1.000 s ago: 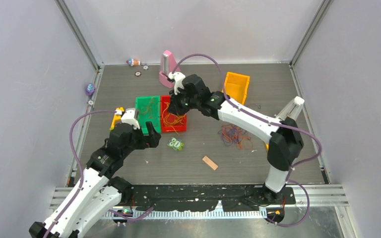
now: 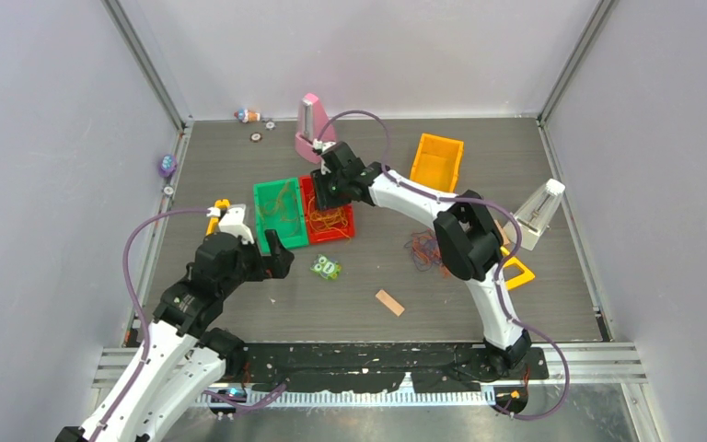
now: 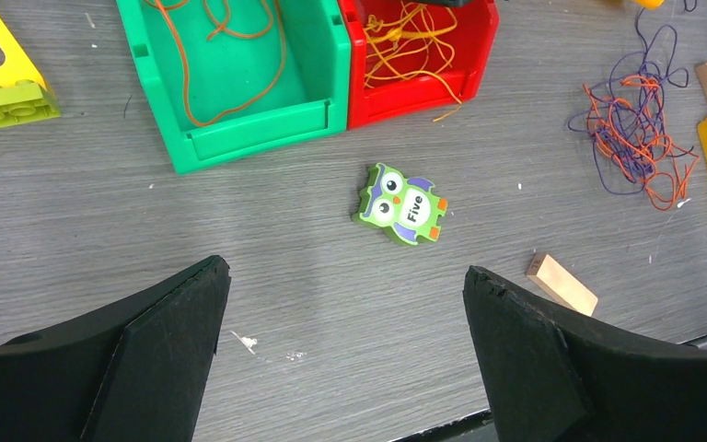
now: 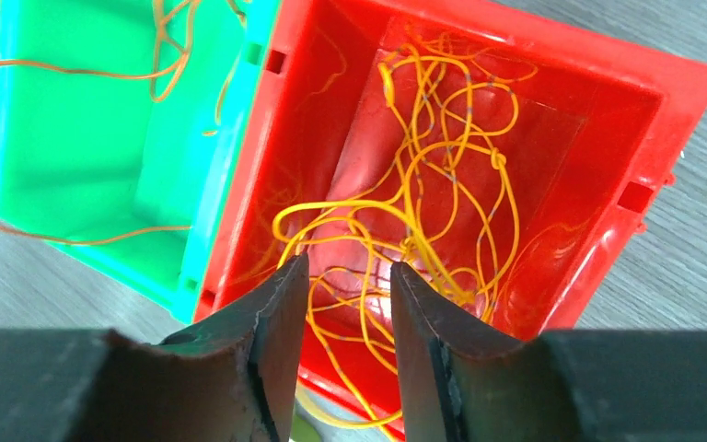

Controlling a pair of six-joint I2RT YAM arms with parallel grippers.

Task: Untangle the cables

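Yellow cable (image 4: 414, 184) lies in loose loops inside the red bin (image 4: 644, 129). Over that bin is my right gripper, its fingers part open; yellow loops pass behind and between the fingertips, and I cannot tell whether any is gripped. An orange cable (image 3: 281, 69) lies in the green bin (image 3: 258, 129) joined alongside. On the table to the right, a red-orange and purple cable tangle (image 3: 640, 138) lies in a heap. My left gripper stands wide open above the table in front of the bins, nothing between its fingers.
A green owl block (image 2: 326, 267) sits just in front of the bins, and a wooden block (image 2: 389, 302) farther right. An empty orange bin (image 2: 437, 162) stands at the back right. Mostly bare table lies front and centre, with a wooden block on it.
The right arm has lowered over the red bin. Both joined bins have shifted and turned a little. The left arm has barely moved.
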